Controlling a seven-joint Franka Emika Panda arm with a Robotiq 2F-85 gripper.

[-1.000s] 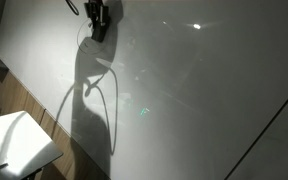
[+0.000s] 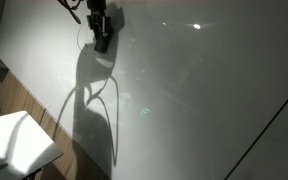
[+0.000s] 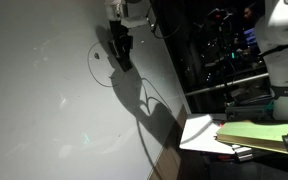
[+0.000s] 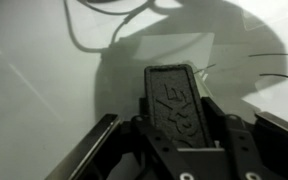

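A dark, block-shaped eraser (image 4: 179,105) with raised lettering is clamped between the fingers of my gripper, which is shut on it. The pale whiteboard (image 4: 44,60) lies beyond it; whether the eraser touches the board I cannot tell. From outside, the gripper (image 2: 100,22) is near the board's upper left, its shadow falling below. In exterior view 2 the gripper (image 3: 120,38) is beside a thin dark curved line (image 3: 88,64) drawn on the board. Short dark strokes (image 4: 276,54) show right of the eraser in the wrist view.
Faint green marks (image 2: 144,112) are on the board's middle. A small white table (image 2: 24,145) stands at lower left. Exterior view 2 shows a greenish box or book (image 3: 256,133) and white robot parts (image 3: 284,75) at right. Much of the board is unobstructed.
The gripper with the eraser has shifted slightly down and to the right in exterior view 1. Its shadow and the cable's shadow have shifted too.
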